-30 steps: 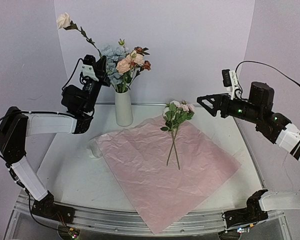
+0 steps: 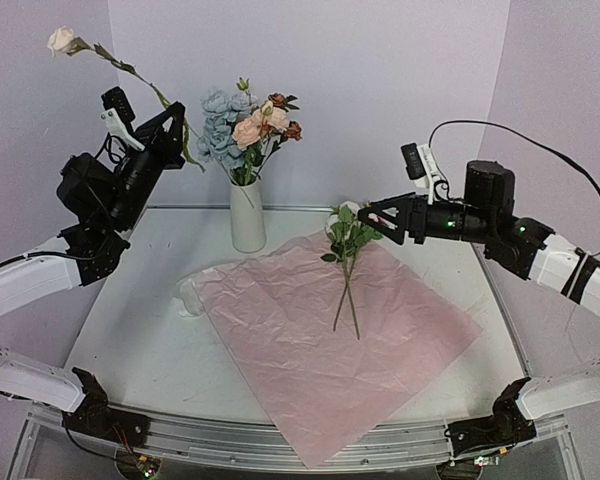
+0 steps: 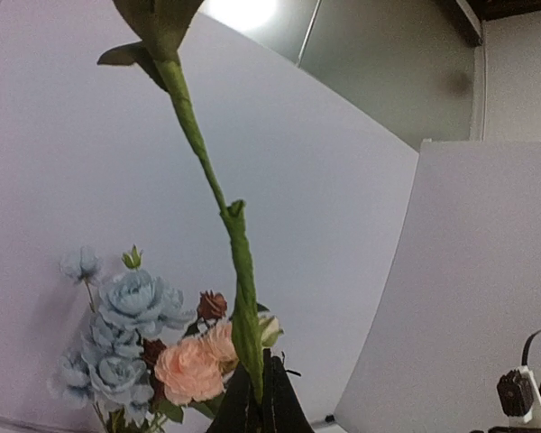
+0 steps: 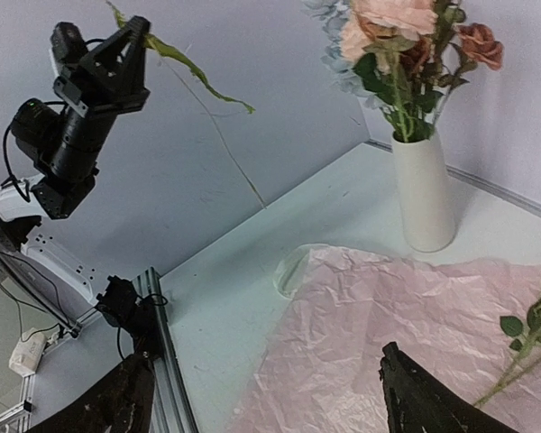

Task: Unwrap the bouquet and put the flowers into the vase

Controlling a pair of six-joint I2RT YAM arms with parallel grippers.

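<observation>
A white vase (image 2: 247,217) stands at the back of the table, filled with blue, peach and brown flowers (image 2: 252,130). My left gripper (image 2: 177,125) is raised to the left of it, shut on the green stem of a white rose (image 2: 62,40). In the left wrist view the stem (image 3: 246,316) runs down between the closed fingers. Pale flowers with crossed stems (image 2: 348,262) lie on pink paper. Over their blossoms from the right reaches my right gripper (image 2: 365,217); in the right wrist view its fingers (image 4: 415,397) stand wide apart with nothing between them.
Pink wrapping paper (image 2: 330,370) covers the middle of the table and hangs past its front edge. A clear roll-like object (image 2: 190,297) lies at the paper's left corner. Bare table (image 2: 140,330) shows on the left.
My left gripper has moved left, away from the vase, carrying the white rose. The right gripper has moved left to the lying flowers' heads. Vase and paper have stayed put.
</observation>
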